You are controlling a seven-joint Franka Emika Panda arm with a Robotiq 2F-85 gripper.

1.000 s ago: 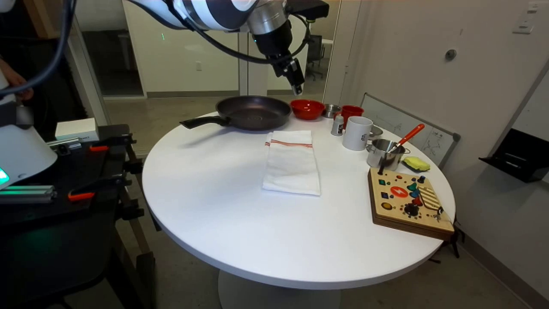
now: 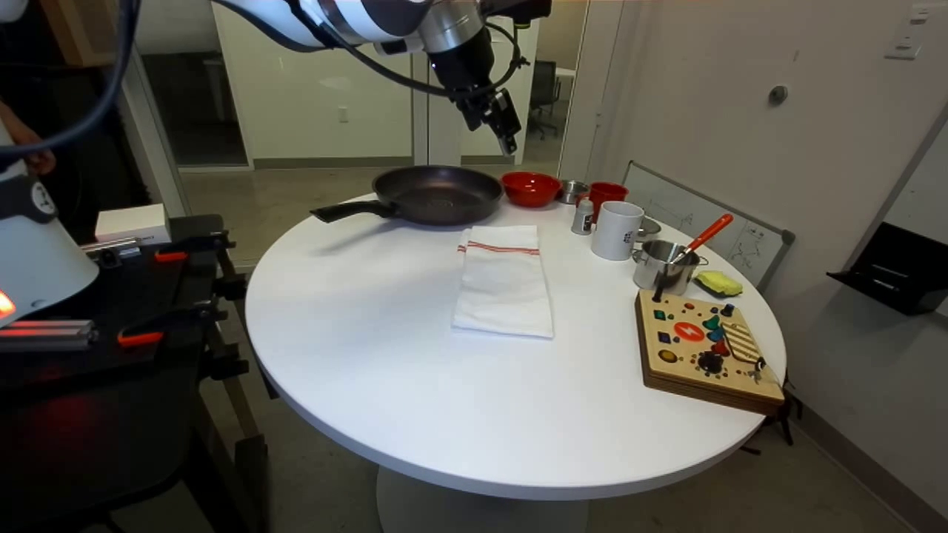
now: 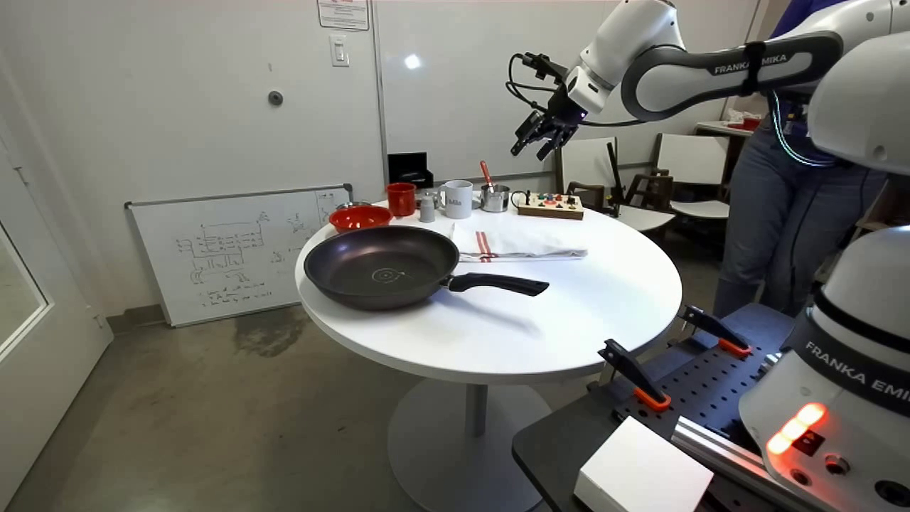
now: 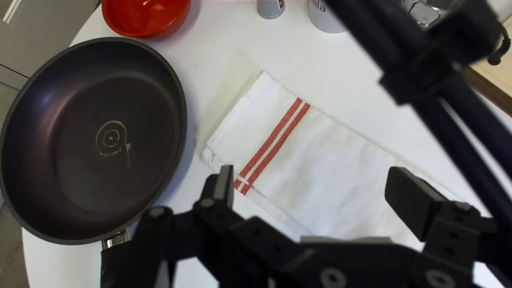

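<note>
My gripper stands open in the wrist view, its two fingers wide apart with nothing between them. Beneath it, well below the fingertips, a white towel (image 4: pixel 331 168) with two red stripes lies folded flat on the table. To the left is a black frying pan (image 4: pixel 110 144), whose handle is partly hidden by the gripper. From the side, the gripper (image 3: pixel 530 152) hangs high above the table, touching nothing. In exterior view 1 the towel (image 2: pixel 503 289) lies near the table's middle, with the pan (image 2: pixel 440 194) behind it.
A red bowl (image 2: pixel 530 188), a grey shaker (image 2: pixel 583 216), a white mug (image 2: pixel 617 231) and a steel pot (image 2: pixel 664 265) with a red-handled utensil line the far right. A yellow sponge (image 2: pixel 718 283) and a wooden switch board (image 2: pixel 706 346) sit at right. The table's front (image 2: pixel 498 417) is clear.
The arm and gripper have risen slightly and shifted a little left in exterior view 1. The light on the robot base went from green to red. The table objects have not moved.
</note>
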